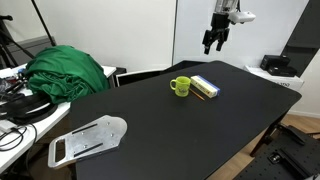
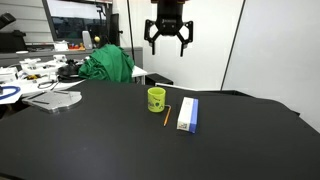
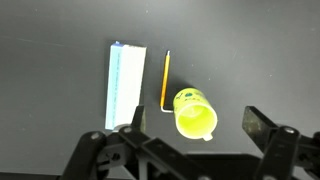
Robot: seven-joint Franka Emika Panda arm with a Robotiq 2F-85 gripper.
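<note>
My gripper [image 1: 214, 44] hangs open above the far side of the black table, nothing between its fingers. In exterior view 2 the gripper [image 2: 168, 46] is well above the objects. A green mug [image 3: 192, 117] stands on the table; its open top shows in the wrist view, toward the right finger. Beside it lies an orange pencil [image 3: 166, 80]. A white box with blue edges [image 3: 125, 85] lies flat on the pencil's other side. The mug [image 2: 156, 99], pencil [image 2: 167, 116] and box [image 2: 188, 114] are close together but apart.
A flat silver metal plate [image 1: 88, 140] lies at the table's near left corner. Green cloth [image 1: 66, 74] is heaped on a side surface beyond the left edge, near black gear. Most of the black tabletop [image 1: 180, 140] is bare.
</note>
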